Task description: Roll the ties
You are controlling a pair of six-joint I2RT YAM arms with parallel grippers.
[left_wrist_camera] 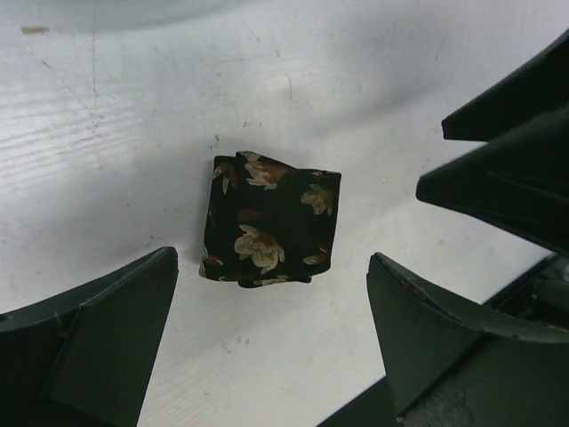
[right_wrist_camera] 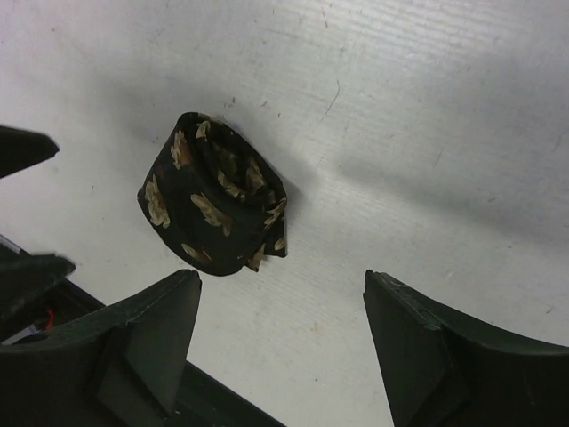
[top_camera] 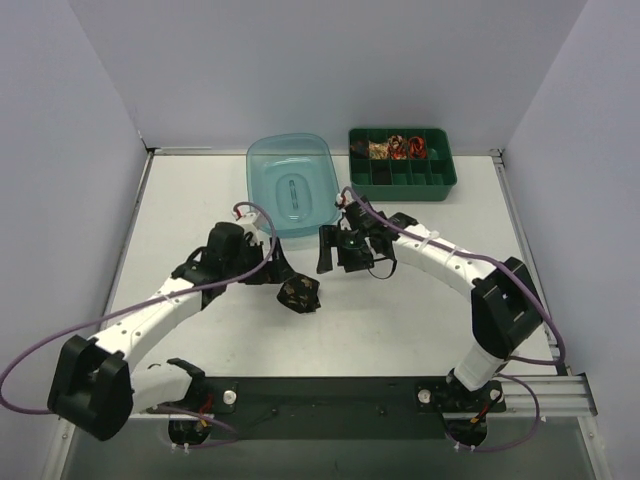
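A dark tie with a pale flower pattern (top_camera: pixel 300 294) lies bunched into a compact roll near the middle of the white table. In the left wrist view the tie (left_wrist_camera: pixel 269 222) looks like a squarish bundle; in the right wrist view its folded layers (right_wrist_camera: pixel 213 196) show from the side. My left gripper (top_camera: pixel 270 270) is open above and to the left of the tie, apart from it. On the other side, my right gripper (top_camera: pixel 328 250) also hangs open, up and right of the tie. Neither has anything between its fingers.
At the back stands a translucent blue tray (top_camera: pixel 262 185) with a small slim item on its bottom. Right of it is a green divided box (top_camera: pixel 425 190), several rolled ties in its back compartments. Table room right of the tie is clear.
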